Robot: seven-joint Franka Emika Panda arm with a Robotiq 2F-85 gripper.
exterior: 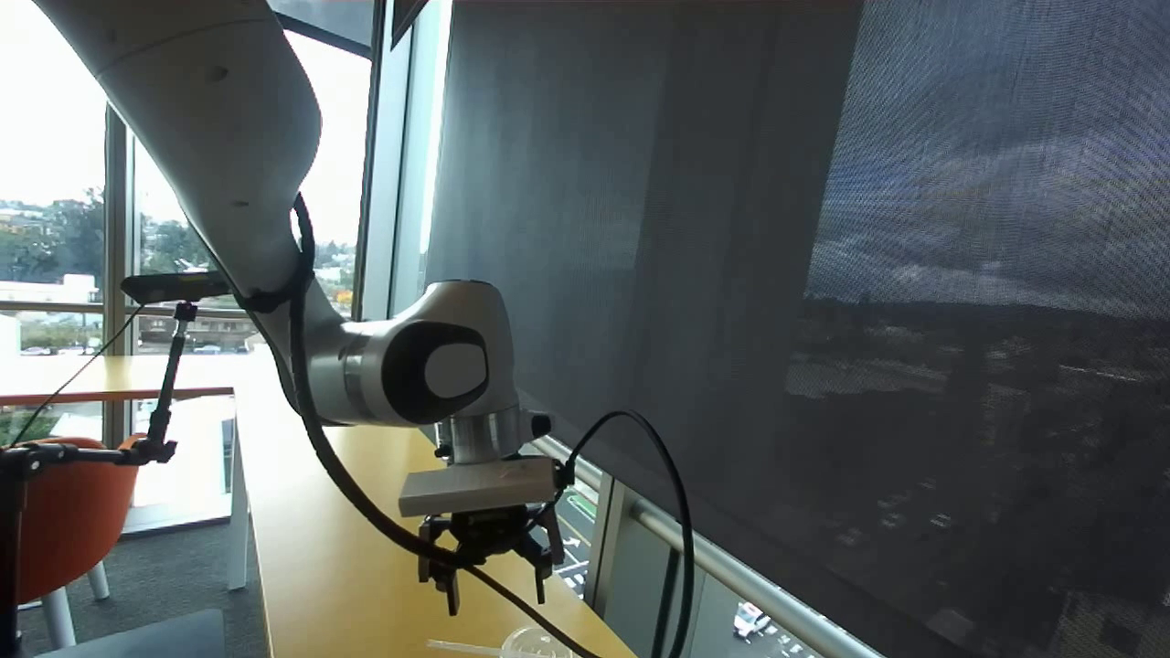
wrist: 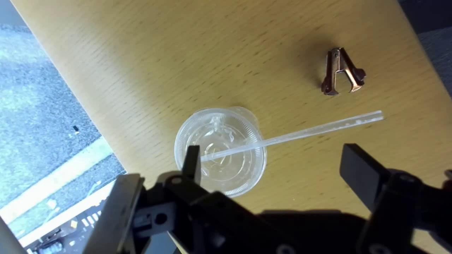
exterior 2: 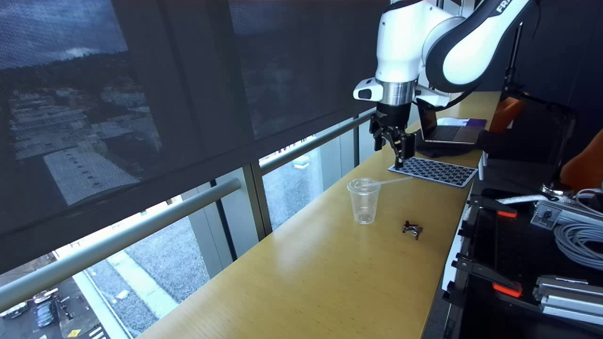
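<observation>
A clear plastic cup (exterior 2: 364, 204) with a lid stands upright on the wooden table; in the wrist view its lid (wrist: 231, 182) shows from above. Across the top lies a clear straw (wrist: 322, 128), one end over the cup and the other reaching out past its rim. A dark metallic staple remover (wrist: 339, 72) rests on the table apart from the cup. My gripper is open above the table, nothing between its fingers. In the wrist view the left finger (wrist: 192, 163) overlaps the cup's near edge. From outside, the gripper (exterior: 495, 598) hangs clear of the tabletop.
Behind the arm are a dark grid-patterned board (exterior 2: 435, 171) and an open laptop (exterior 2: 455, 133). A metal railing (exterior 2: 316, 144) and window shade run along one side of the table. The near table surface (exterior 2: 316, 282) is bare.
</observation>
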